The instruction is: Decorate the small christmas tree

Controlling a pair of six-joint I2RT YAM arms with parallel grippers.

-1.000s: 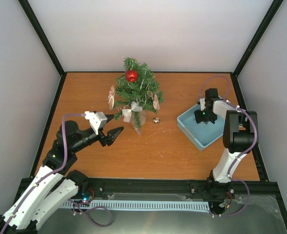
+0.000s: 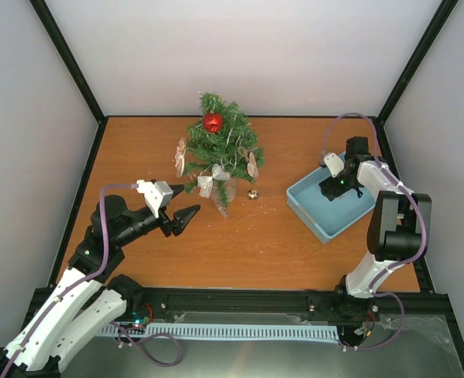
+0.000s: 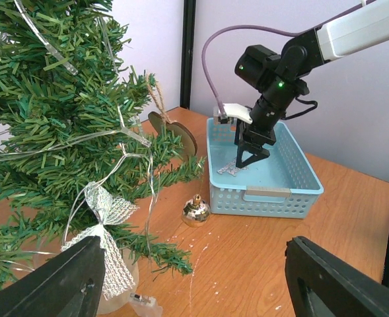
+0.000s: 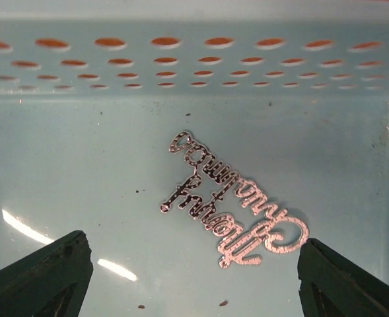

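The small tree (image 2: 220, 150) stands at the table's back centre with a red ball (image 2: 213, 122), white bows and wooden discs. My left gripper (image 2: 186, 205) is open just front-left of it, nothing between its fingers. My right gripper (image 2: 338, 189) is open inside the blue basket (image 2: 309, 217). Below it, in the right wrist view, lies a shiny "Merry Christmas" script ornament (image 4: 234, 224) on the basket floor, between and beyond the fingertips, not held.
A small metallic bell (image 3: 196, 210) lies on the table between tree and basket. The table's front and left parts are clear; walls enclose the back and sides.
The right arm has shifted slightly over the basket, its white wrist housing now showing at the left. The left arm and tree look unchanged.
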